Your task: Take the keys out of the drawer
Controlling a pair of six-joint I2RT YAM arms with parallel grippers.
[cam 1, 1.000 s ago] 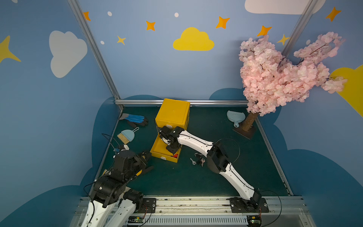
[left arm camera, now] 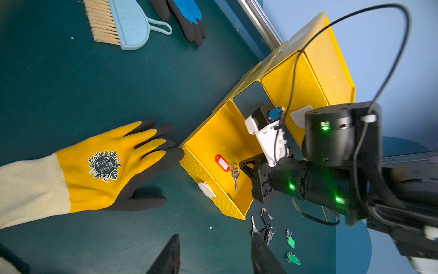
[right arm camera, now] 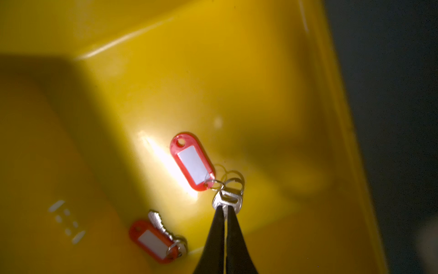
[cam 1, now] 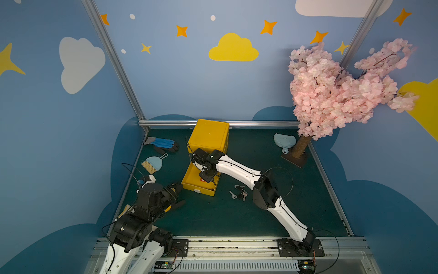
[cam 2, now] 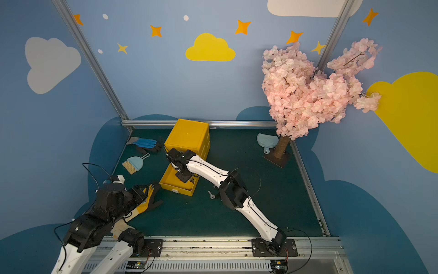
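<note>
In the right wrist view my right gripper is shut, its tips over the head of a silver key (right arm camera: 228, 197). Whether any of that key is pinched does not show. A ring joins it to a red tag (right arm camera: 191, 162); a second red tag (right arm camera: 154, 242) with its own key (right arm camera: 159, 223) lies lower left. Both sets are within the pulled-out yellow drawer (left arm camera: 200, 159). The left wrist view shows one red tag (left arm camera: 222, 163) and key (left arm camera: 235, 175) beside my right gripper's body. My left gripper is part open and empty, its fingers apart.
Several keys (left arm camera: 266, 223) and green tags (left arm camera: 290, 241) lie on the table right of the drawer. A yellow glove (left arm camera: 105, 166) is under my left arm. Behind the drawer stands its yellow cabinet (cam 1: 209, 134). Much of the table's right is clear.
Red shows by my right gripper now, farther back and left than the red at the drawer's front corner a second ago. The right arm has shifted only slightly; the left arm hardly differs.
</note>
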